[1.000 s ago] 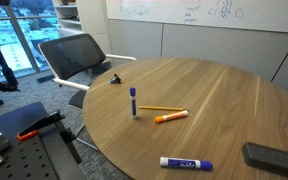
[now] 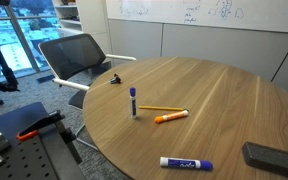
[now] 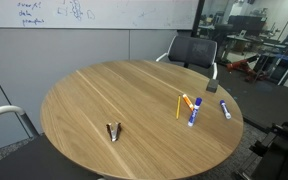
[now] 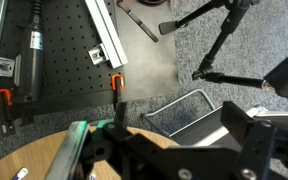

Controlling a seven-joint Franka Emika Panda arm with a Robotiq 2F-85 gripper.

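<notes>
On the round wooden table a blue-and-white marker stands upright. Behind and right of it lie a yellow pencil and an orange marker. A white marker with a blue cap lies near the front edge, and a dark eraser-like block rests at the right. Toward the far left edge sits a small dark object, its kind unclear. Only the wrist view shows my gripper: it is open, fingers wide apart with nothing seen between them, away from the tabletop objects.
A chair is drawn up to the table's left side. The black perforated work surface carries tools and metal rails. Much of the wooden tabletop is bare. A whiteboard hangs behind.
</notes>
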